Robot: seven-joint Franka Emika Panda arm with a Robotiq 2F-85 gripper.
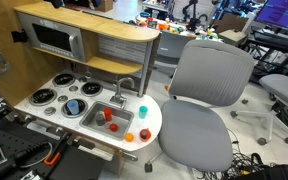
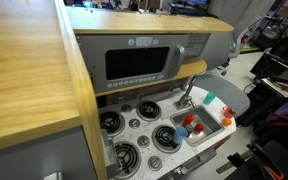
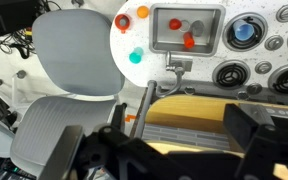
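Note:
My gripper stands open in the wrist view, its dark fingers wide apart with nothing held between them. It looks down from above on the kitchen counter. A steel sink (image 1: pixel 92 124) holds small red and grey items, among them a red one (image 3: pixel 188 41). On the stove beside it rests a blue cup (image 1: pixel 72 106). To the sink's other side, on the white counter, are a teal cup (image 1: pixel 143 112), an orange ball (image 1: pixel 129 137) and a red cup (image 1: pixel 145 134).
A curved faucet (image 3: pixel 178 66) rises behind the sink. Over the stove hangs a microwave (image 2: pixel 139 61), with a wooden shelf (image 1: pixel 119 65) alongside. Grey office chairs (image 1: pixel 197 110) stand past the counter's rounded end. Cables lie on the floor.

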